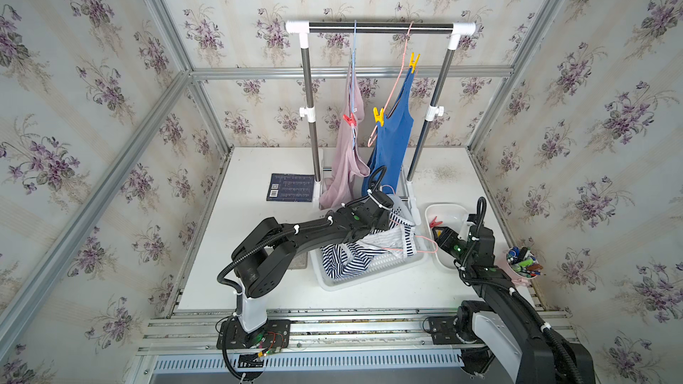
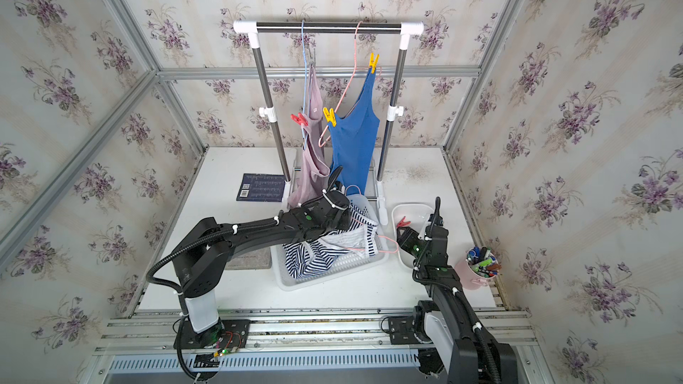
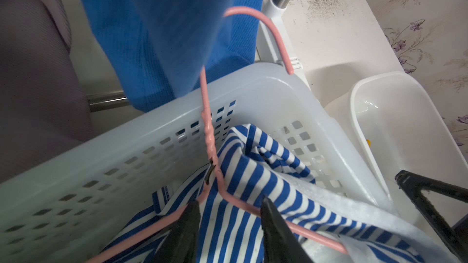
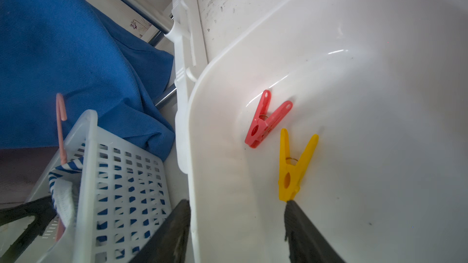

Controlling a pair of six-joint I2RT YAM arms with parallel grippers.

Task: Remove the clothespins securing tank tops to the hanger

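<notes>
A blue tank top hangs from a pink hanger by two yellow clothespins, a lower one and an upper one. Beside it a mauve tank top hangs on a blue hanger, a red clothespin at its near side. My left gripper stands open over a striped garment and another pink hanger. Inside the white bin lie a loose red clothespin and a yellow one. My right gripper is open there, empty.
The white laundry basket holds the striped clothing below the rack. A pink cup of pens stands right of my right arm. Bare table lies at the left, around a dark calculator-like pad.
</notes>
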